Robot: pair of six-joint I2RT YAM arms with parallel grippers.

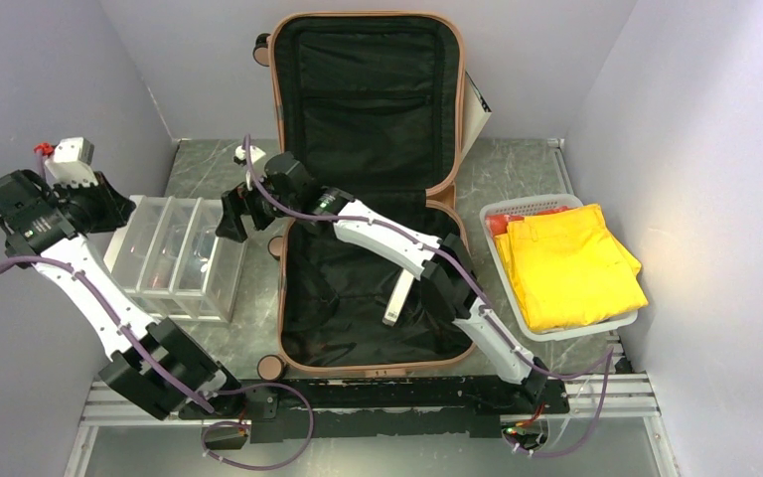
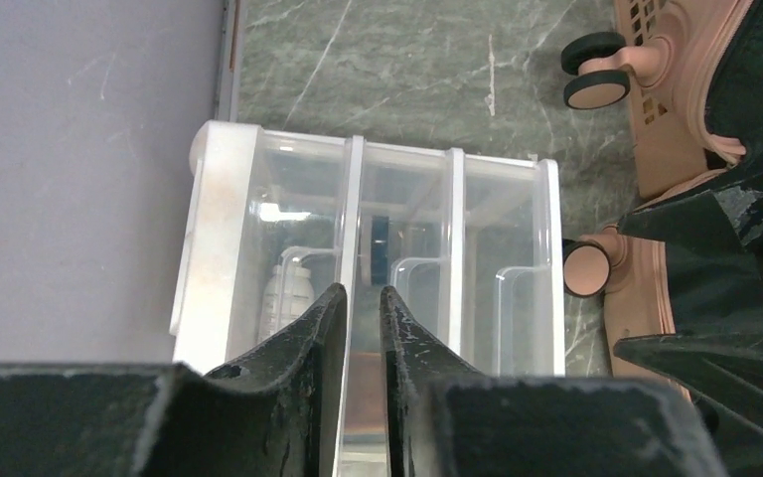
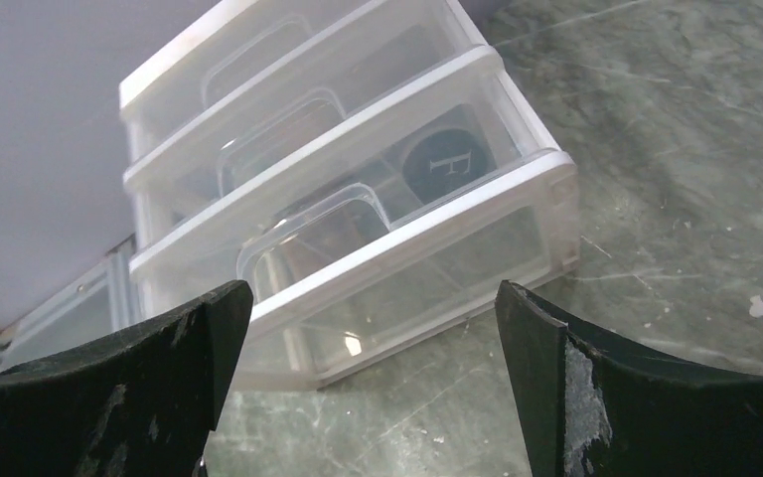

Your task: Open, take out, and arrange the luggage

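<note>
An open pink suitcase (image 1: 318, 278) with a dark lining stands in the middle, a white narrow box (image 1: 397, 295) inside. A clear plastic drawer unit (image 1: 174, 258) lies at the left; a bottle (image 2: 288, 293) shows through it. My left gripper (image 1: 119, 209) is over the unit's left end, its fingertips close together in the left wrist view with a small gap, nothing visibly between them. My right gripper (image 1: 234, 214) stands open between unit and suitcase, facing the unit's side, nothing between its fingers.
A white basket (image 1: 512, 316) at the right holds folded yellow clothing (image 1: 566, 268) and a red item. Grey walls close in on both sides; bare floor shows behind the unit.
</note>
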